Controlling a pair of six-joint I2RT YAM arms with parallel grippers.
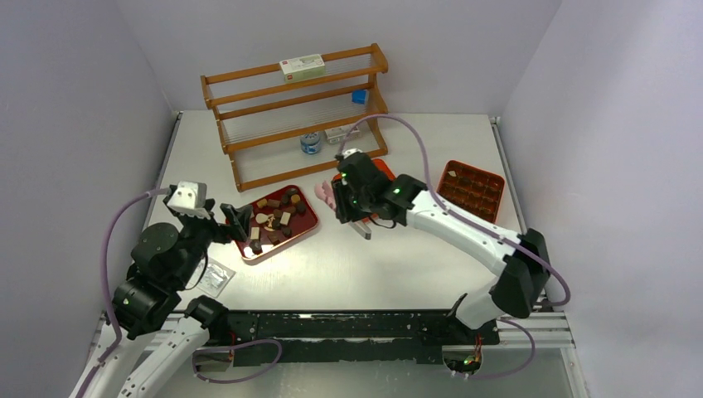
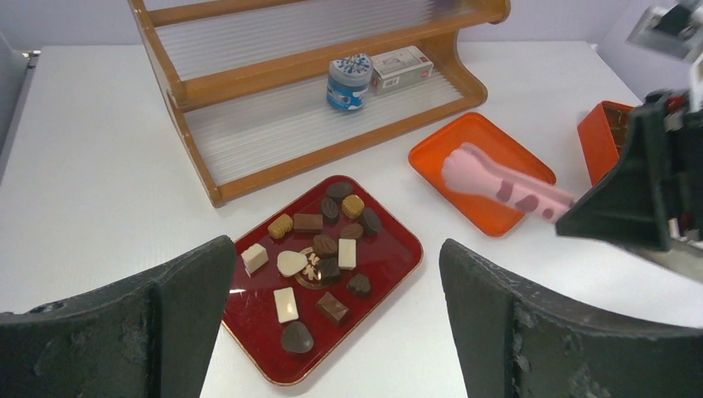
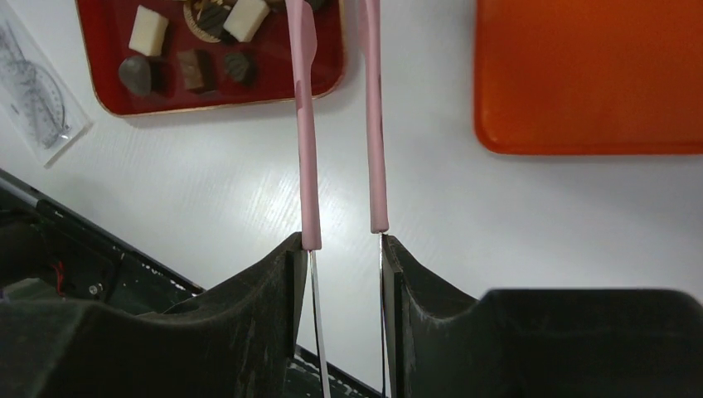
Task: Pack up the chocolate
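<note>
My left gripper stands open at the left edge of the red tray, which holds assorted chocolates such as a white piece and a dark one. My right gripper holds pink-tipped tongs, their two arms apart with nothing seen between them; it hovers between the red tray and an orange tray. A divided orange box lies at the right of the table.
A wooden rack with a jar and boxes stands at the back. A clear packet lies at the front left. The front middle of the table is clear.
</note>
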